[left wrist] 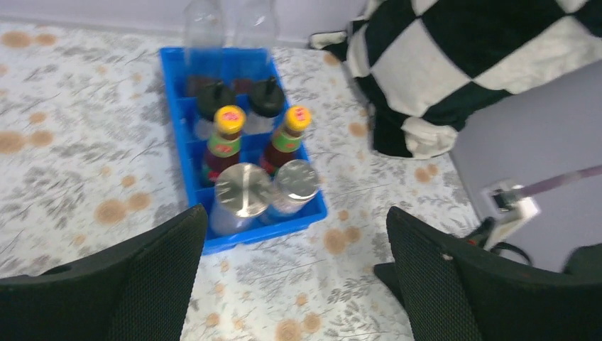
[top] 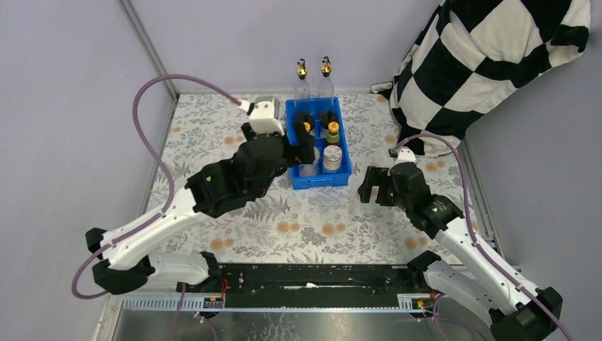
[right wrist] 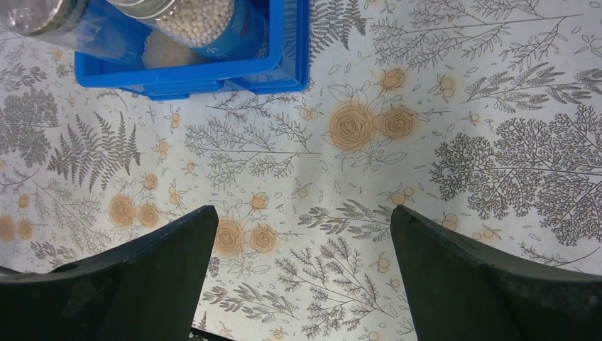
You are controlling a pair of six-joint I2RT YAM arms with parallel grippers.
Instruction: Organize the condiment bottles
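A blue caddy [top: 320, 181] stands at the back middle of the table with all the bottles in its compartments. In the left wrist view, two clear bottles [left wrist: 204, 32] fill its back row, and two black-capped bottles [left wrist: 215, 99] come before them. Two yellow-capped sauce bottles [left wrist: 224, 142] follow, then two metal-lidded jars [left wrist: 242, 190] at the front. Above and left of the caddy, my left gripper [top: 302, 148] is open and empty. My right gripper [top: 375, 185] hangs open over the table, right of the caddy's front. The right wrist view shows a jar of white beads [right wrist: 195, 25] in the caddy's corner.
A black-and-white checkered cloth [top: 468, 64] drapes over the back right corner. Patterned table surface [top: 305, 231] lies clear in front of the caddy and on its left. Grey walls stand behind and beside the table.
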